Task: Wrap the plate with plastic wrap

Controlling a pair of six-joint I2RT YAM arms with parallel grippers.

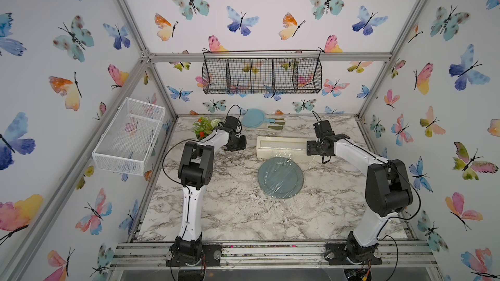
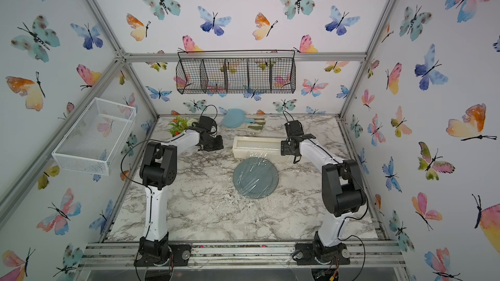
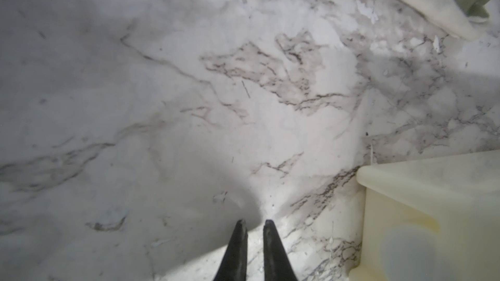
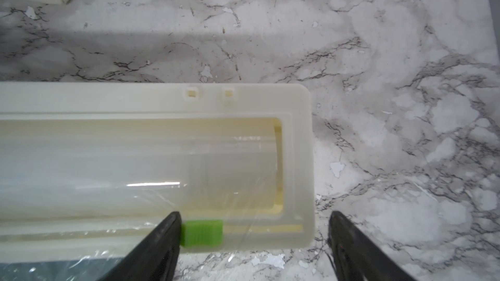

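Note:
The grey-blue plate (image 1: 281, 178) lies mid-table. Clear plastic wrap (image 2: 256, 162) spreads over it and runs back to the cream dispenser (image 1: 265, 152) behind it, where a clear roll (image 4: 156, 171) sits inside. My right gripper is open above the dispenser's right end, its fingers (image 4: 165, 247) apart on either side of the corner. To the left of the dispenser hangs my left gripper over bare marble. Its fingers (image 3: 239, 247) are nearly together, and I can see nothing between them.
A light-blue board (image 1: 254, 118) and green-and-cream utensils (image 1: 276, 123) lie along the back edge. Flowers (image 1: 202, 127) stand behind my left arm. A wire basket (image 1: 262, 75) hangs on the back wall, a white one (image 1: 129, 135) at left. The front of the table is clear.

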